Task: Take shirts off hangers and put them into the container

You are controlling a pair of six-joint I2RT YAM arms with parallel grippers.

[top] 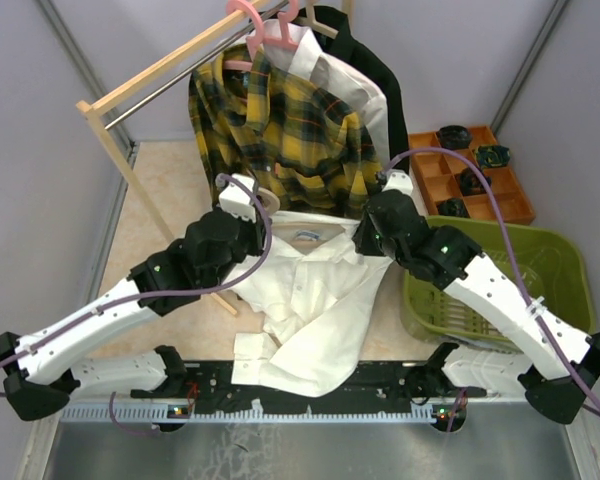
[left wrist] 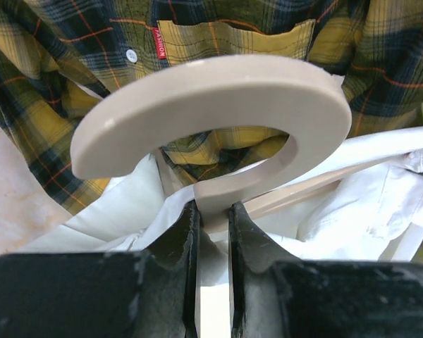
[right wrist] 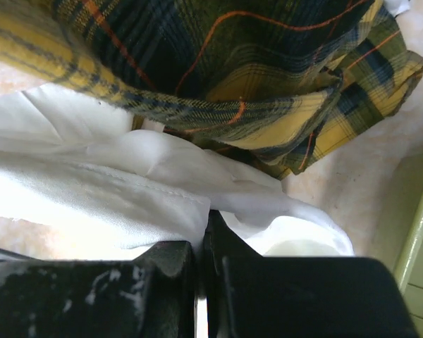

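The white shirt [top: 305, 310] hangs between my two arms in the top view, its collar edge drawn taut toward the right. My left gripper is shut on the neck of a beige hanger [left wrist: 211, 105], whose hook curves up in front of a plaid shirt. One hanger arm runs right, partly covered by white cloth. My right gripper is shut on the shirt's edge; white fabric [right wrist: 120, 197] folds into its fingertips. How far the hanger still sits inside the collar is partly hidden.
A plaid shirt [top: 280, 130] and other clothes hang on the wooden rack [top: 165, 75] close behind both grippers. The green basket [top: 575, 290] stands at the right, with an orange divided box [top: 515, 200] behind it.
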